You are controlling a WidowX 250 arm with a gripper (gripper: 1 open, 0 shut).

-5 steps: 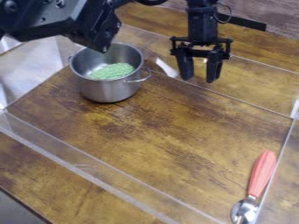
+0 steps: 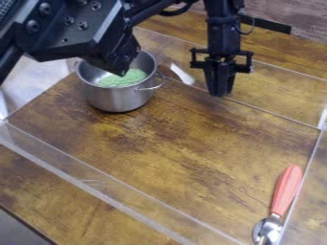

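Note:
My black gripper (image 2: 220, 67) hangs low over the table at the upper middle right, its fingers close together; what is between them is hard to make out. A pale patch of glare shows on the clear plastic just left of it. A steel pot (image 2: 115, 98) with green contents sits to the left, partly under the dark arm.
A scoop with a pink handle (image 2: 285, 189) lies at the lower right. The wooden table (image 2: 153, 163) is clear in the middle and lower area, with clear plastic edging around it.
Since a second ago the gripper's fingers have drawn closer together. The arm above has shifted slightly, and the pot and scoop stay in place.

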